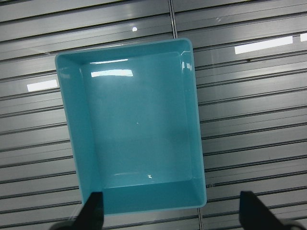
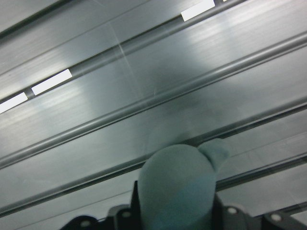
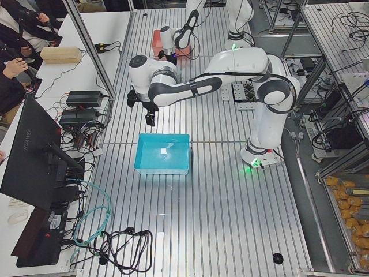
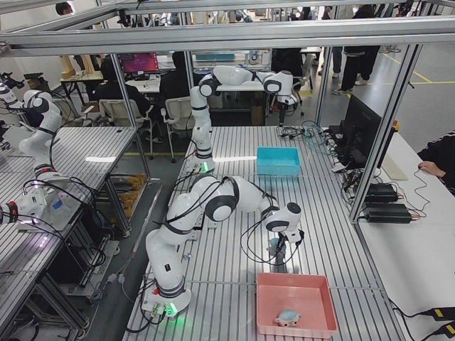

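An empty teal bin [image 3: 162, 152] lies on the slatted metal table. In the camera left view my left gripper [image 3: 144, 115] hangs above and behind it; in the left wrist view it stands open over the teal bin [image 1: 129, 124], nothing between its fingers. My right gripper [image 4: 281, 244] is shut on a pale blue plush toy [image 2: 176, 187], held over the metal table, with a small ear-like flap at its side. A pink bin [image 4: 291, 298] at the near end holds another pale blue and pink toy [image 4: 288, 319].
A monitor [image 3: 31, 150], power units and tangled cables [image 3: 121, 248] line one side of the table. Metal frame posts rise at the edges. Bare table surrounds the teal bin.
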